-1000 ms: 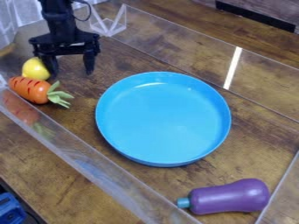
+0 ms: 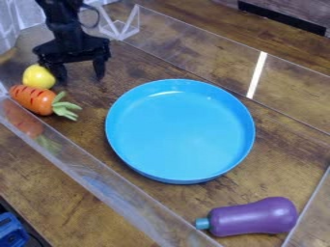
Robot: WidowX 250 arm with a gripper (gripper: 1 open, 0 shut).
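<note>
My black gripper (image 2: 72, 54) is at the top left, fingers spread over the wooden table just behind a yellow lemon-like toy (image 2: 39, 76); whether it touches the toy is unclear. An orange toy carrot (image 2: 37, 99) with green leaves lies just in front of the yellow toy. A blue round plate (image 2: 179, 129) sits in the middle. A purple eggplant toy (image 2: 252, 217) lies at the bottom right.
Clear plastic walls border the work area on the left and right. A blue object (image 2: 11, 232) is at the bottom left corner. Bare wood (image 2: 194, 58) shows behind the plate.
My gripper has tilted slightly, still just behind the yellow toy. The other objects look essentially unmoved.
</note>
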